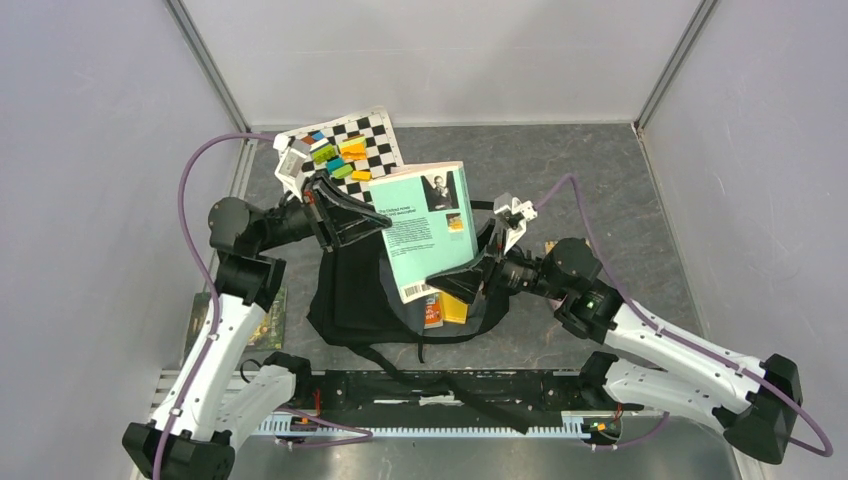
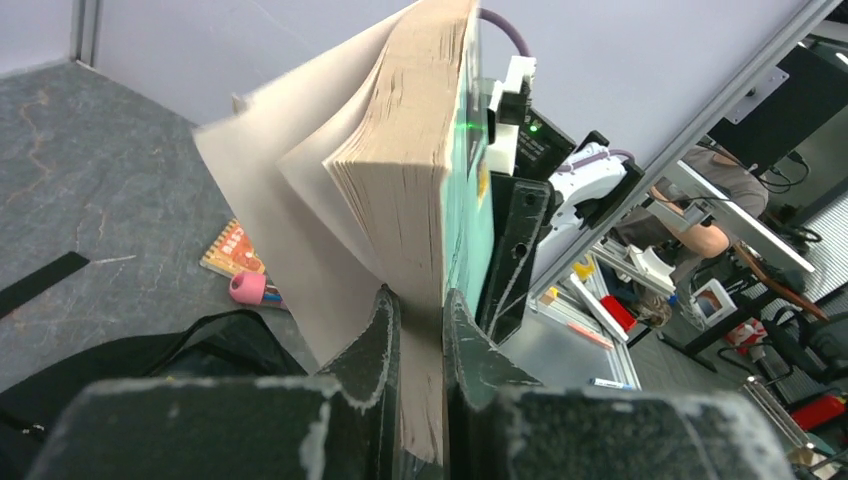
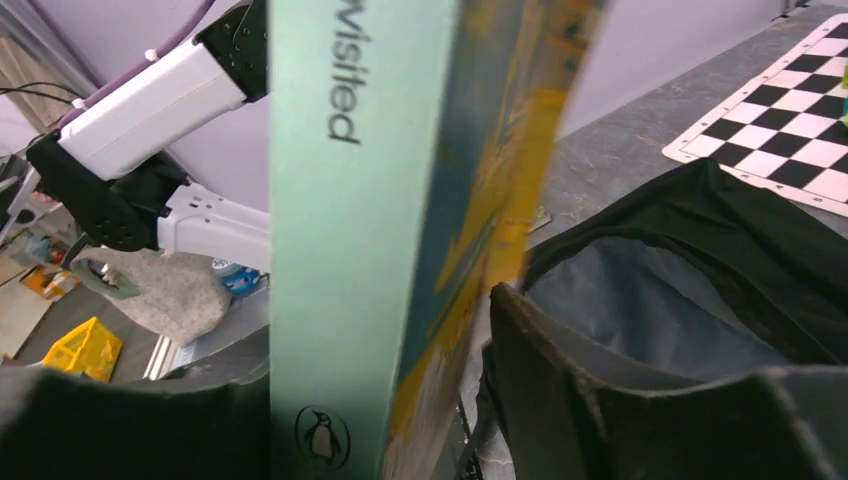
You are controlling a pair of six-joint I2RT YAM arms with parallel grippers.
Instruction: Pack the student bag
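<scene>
A mint-green paperback (image 1: 420, 215) hangs above the open black bag (image 1: 350, 300), which holds a yellow book (image 1: 453, 310) and an orange one (image 1: 433, 313). My left gripper is shut on the paperback; in the left wrist view some pages fan out. My right gripper is at the book's lower right, its fingers either side of the penguin-marked spine; whether they press on it I cannot tell.
A checkered board (image 1: 375, 135) with several coloured blocks lies behind. An orange notebook (image 2: 230, 250) and pink pencil cup (image 2: 247, 288) are on the right. A patterned packet (image 1: 268, 330) lies front left.
</scene>
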